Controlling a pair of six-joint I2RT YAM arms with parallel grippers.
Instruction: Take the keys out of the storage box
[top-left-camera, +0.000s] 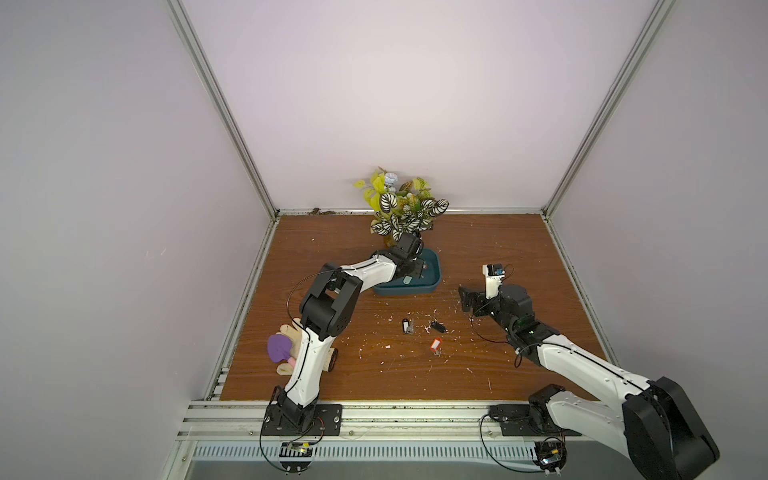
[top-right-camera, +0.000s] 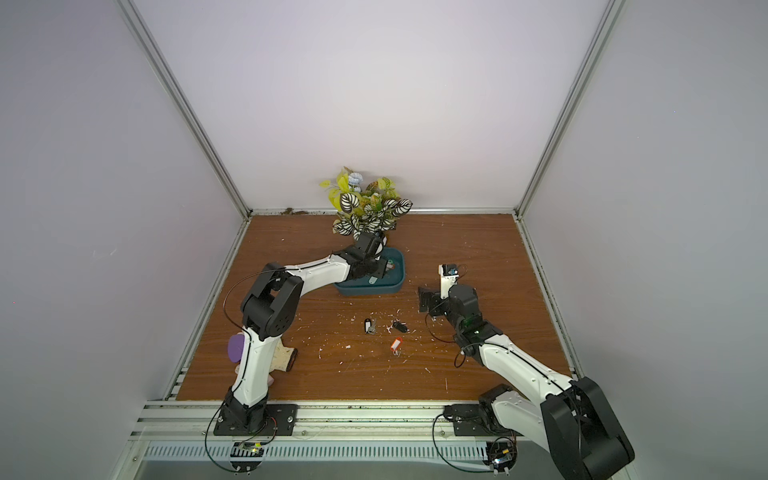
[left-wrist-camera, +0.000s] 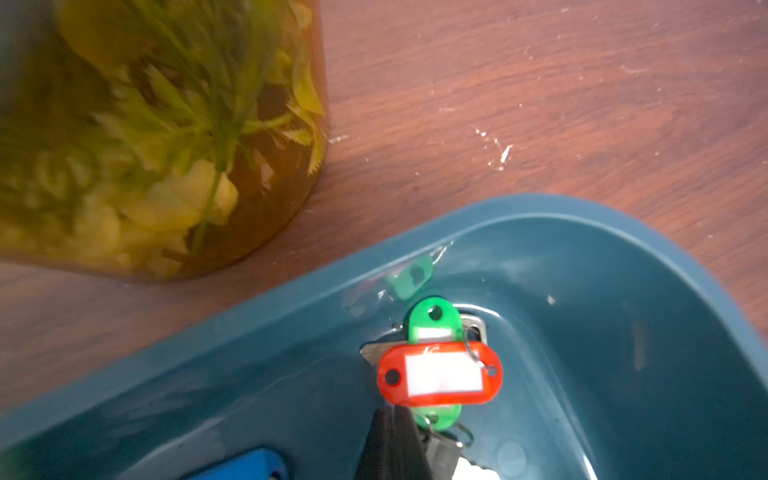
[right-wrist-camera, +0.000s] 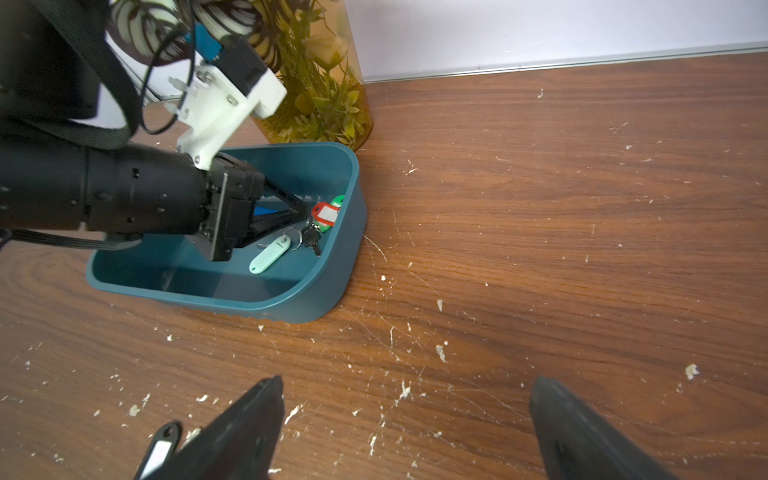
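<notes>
In the left wrist view a red-tagged key (left-wrist-camera: 444, 374) lies across a green-tagged key (left-wrist-camera: 434, 318) in the corner of the teal storage box (left-wrist-camera: 552, 206). My left gripper is shut with nothing between its fingers, its tips just below the red tag. A blue tag (left-wrist-camera: 244, 466) shows at the bottom edge. The right wrist view shows a pale green-tagged key (right-wrist-camera: 272, 253) on the box floor beneath the left gripper. My right gripper stands open and empty over the table, right of the box.
A vase of flowers (top-left-camera: 404, 204) stands right behind the box. On the table in front lie a black-tagged key (top-left-camera: 406, 325), a dark key (top-left-camera: 438, 326) and a red-tagged key (top-left-camera: 436, 345). Wooden pieces (top-left-camera: 292, 340) sit at the left. The table's right side is clear.
</notes>
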